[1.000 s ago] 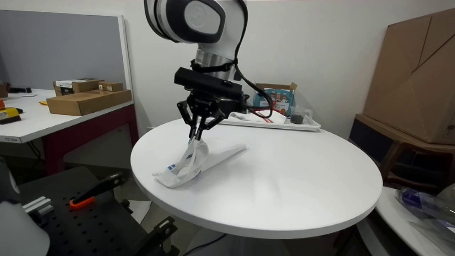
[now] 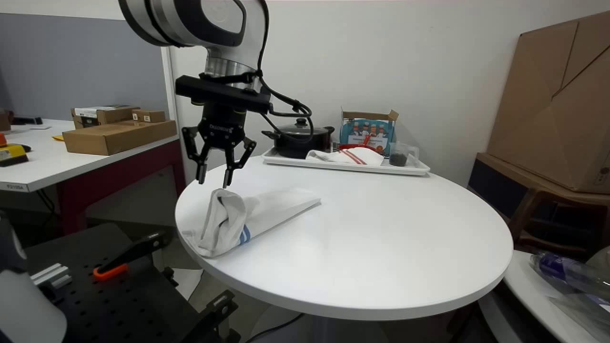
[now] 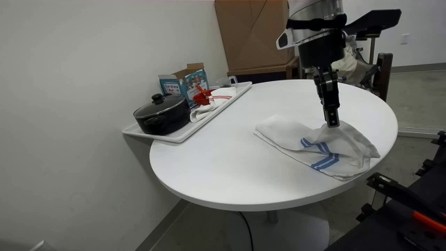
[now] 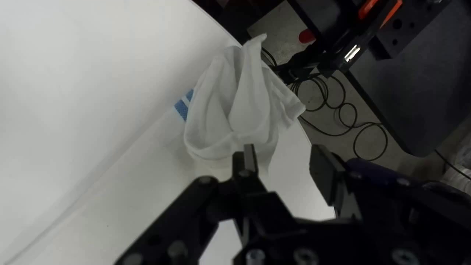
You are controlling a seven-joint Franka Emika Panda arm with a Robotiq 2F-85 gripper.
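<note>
A white towel (image 2: 273, 212) with blue stripes lies near the round table's left edge in exterior view 1, partly folded. Its bunched end rises in a loose loop and reaches the table edge in the wrist view, where the towel (image 4: 240, 101) is just ahead of the fingers. Over that end hangs my gripper (image 2: 214, 178), its fingers spread apart and nothing held between them. In exterior view 2 the fingertips (image 3: 332, 121) overlap the towel's raised folds (image 3: 349, 136); whether they touch cannot be told. From the wrist, the gripper shows a wide gap.
On the table's far side, a white tray (image 3: 184, 134) carries a black pot (image 2: 294, 143), a red-striped cloth (image 2: 349, 156), a blue box (image 2: 366, 132) and a clear cup (image 2: 400, 155). The middle and right of the round table (image 2: 394, 246) are clear. A black stand (image 2: 123, 291) sits beside its near left edge.
A second ago my gripper was shut on the towel's raised end. Now its fingers are apart, it has moved left in exterior view 1, and the towel has shifted left with its end lower.
</note>
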